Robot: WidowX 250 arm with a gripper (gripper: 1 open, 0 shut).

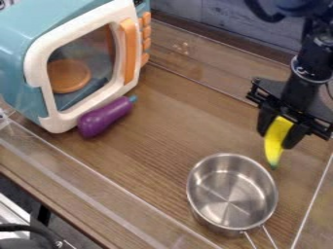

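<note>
My black gripper [281, 121] at the right is shut on a yellow banana [275, 146], which hangs tilted with its lower end above the wooden counter, just behind a steel pot [232, 189]. The pot stands at the front right with its handle pointing toward the near edge.
A teal toy microwave [39, 49] with its see-through door shut and an orange disc inside fills the back left. A purple eggplant [104, 118] lies beside it. The middle of the counter [143, 165] is clear.
</note>
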